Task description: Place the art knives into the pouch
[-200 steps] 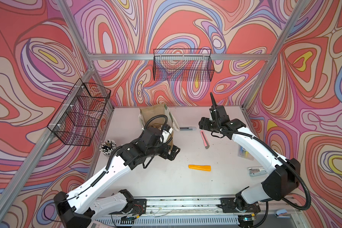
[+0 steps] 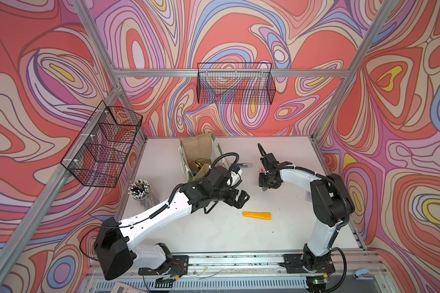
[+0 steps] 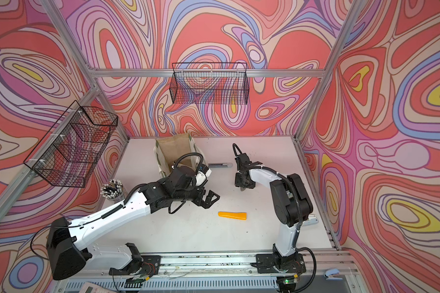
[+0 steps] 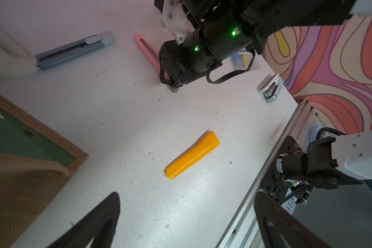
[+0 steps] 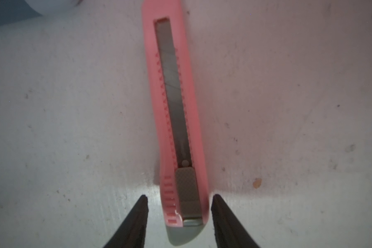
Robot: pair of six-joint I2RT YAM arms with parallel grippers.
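A pink art knife (image 5: 171, 82) lies on the table, mostly hidden in the top views. My right gripper is low over its grey-tipped end, fingers part open, one on either side; it also shows in the left wrist view (image 4: 169, 78). The tan-and-green pouch (image 2: 190, 146) stands open at the back centre-left with items inside. My left gripper hangs open above the table in front of the pouch, empty.
A grey knife (image 4: 74, 50) lies behind, near the pouch, and an orange one (image 2: 256, 215) in front. A pen holder (image 2: 144, 197) stands at the left, a stapler (image 4: 270, 88) at the right edge. Wire baskets (image 2: 235, 88) hang on the frame.
My right gripper has come down from behind and above onto the pink knife. My left gripper has moved to the right, away from directly in front of the pouch.
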